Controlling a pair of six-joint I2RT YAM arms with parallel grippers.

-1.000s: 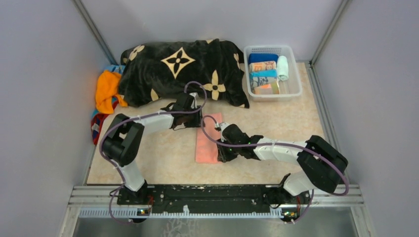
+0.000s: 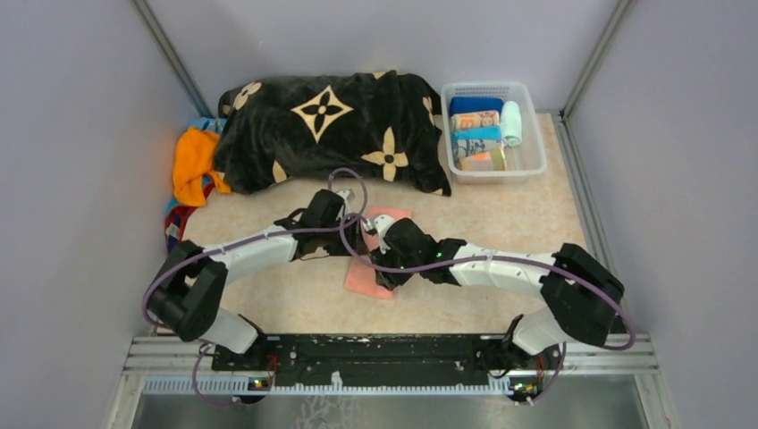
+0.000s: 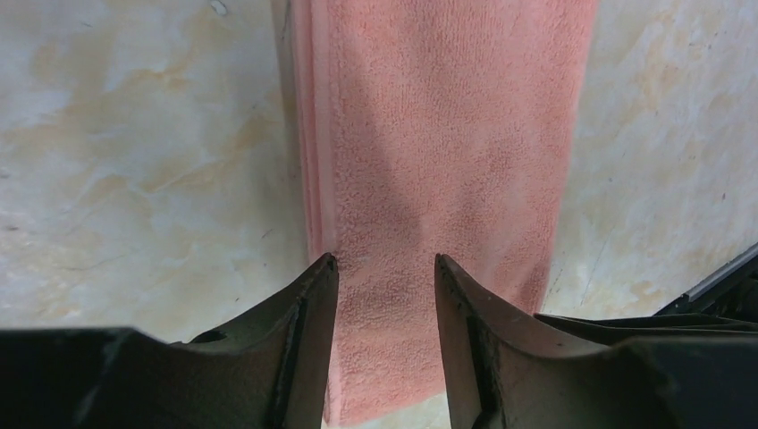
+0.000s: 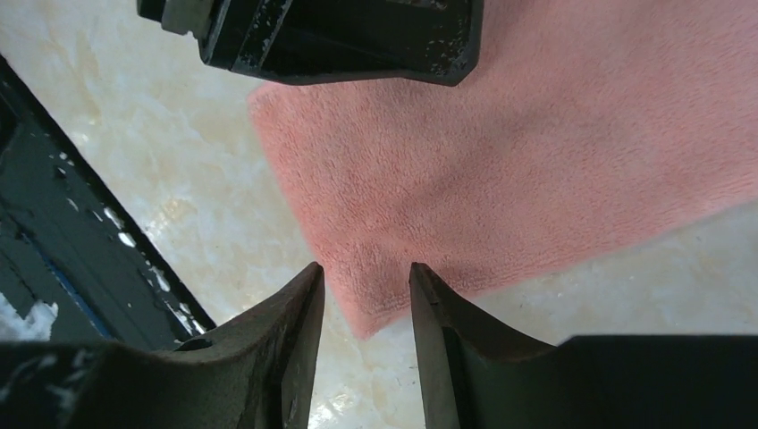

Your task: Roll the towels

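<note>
A pink towel [image 2: 366, 281] lies folded into a long strip on the table between the arms, its layered edge showing in the left wrist view [image 3: 447, 152]. My left gripper is over that edge, fingertips apart with only towel surface seen between them. My right gripper is low over the towel's near corner [image 4: 366, 313], its fingertips apart. Whether either touches the cloth is hard to tell. Both grippers hide part of the towel in the top view.
A black patterned blanket [image 2: 268, 134] lies along the back, with orange and other cloths [image 2: 192, 170] at its left. A white basket [image 2: 527, 170] of rolled towels stands back right. The table is clear at front left and middle right.
My left gripper has moved toward the front along the towel. My right gripper has shifted left over it. The towel's near end now lies farther left than a second ago.
</note>
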